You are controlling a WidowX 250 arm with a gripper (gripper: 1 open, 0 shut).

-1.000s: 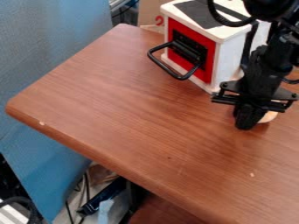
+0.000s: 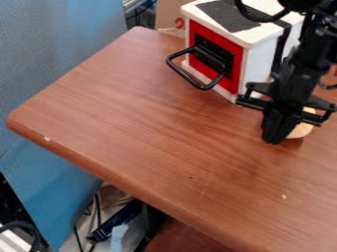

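My black gripper (image 2: 274, 132) points down at the right side of the wooden table (image 2: 158, 157), low over its top. A pale tan round object (image 2: 301, 133) lies right behind the fingers, mostly hidden by them, so whether they grip it cannot be told. Just behind the gripper stands a white box with a red front (image 2: 211, 59) and a black wire handle on it.
A blue padded sheet (image 2: 53, 69) hangs along the table's left side, with cables below the near-left edge. A cardboard box (image 2: 168, 15) stands behind at the back. The left and middle of the tabletop are clear.
My gripper has shifted very slightly, a few pixels left and up since about a second ago. The box and table look the same.
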